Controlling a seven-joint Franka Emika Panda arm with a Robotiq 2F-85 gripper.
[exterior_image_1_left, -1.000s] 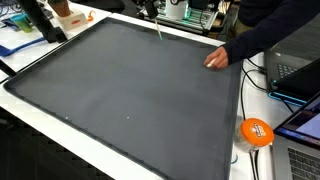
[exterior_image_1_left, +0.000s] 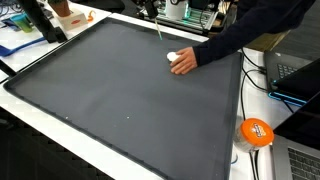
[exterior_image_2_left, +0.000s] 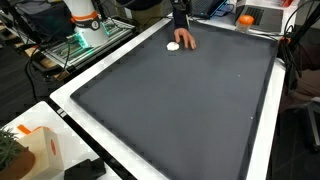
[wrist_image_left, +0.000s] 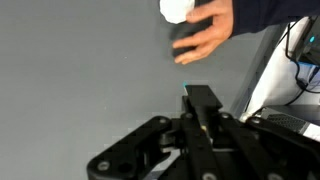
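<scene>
A thin pale green stick (exterior_image_1_left: 158, 31), perhaps a pen, points down from my gripper (exterior_image_1_left: 152, 13) at the back edge of the board. My gripper appears shut on it. In the wrist view the black gripper fills the lower part, and only a small cyan tip (wrist_image_left: 185, 87) shows beyond the fingers. A small white round object (exterior_image_1_left: 171, 56) lies on the board under a person's hand (exterior_image_1_left: 184, 62). The same white object (exterior_image_2_left: 172, 46) shows beside the fingertips in the second exterior view. My gripper is apart from it.
The dark grey board (exterior_image_1_left: 120, 95) is otherwise bare, with wide free room. The person's sleeved arm (exterior_image_1_left: 250, 27) reaches in from the right. An orange-lidded container (exterior_image_1_left: 254, 133) stands off the board near laptops (exterior_image_1_left: 295, 158). Cables run along that side.
The person's hand has moved from near the board's right edge further inward over the board, and a white round object now shows at its fingers. My gripper has barely moved.
</scene>
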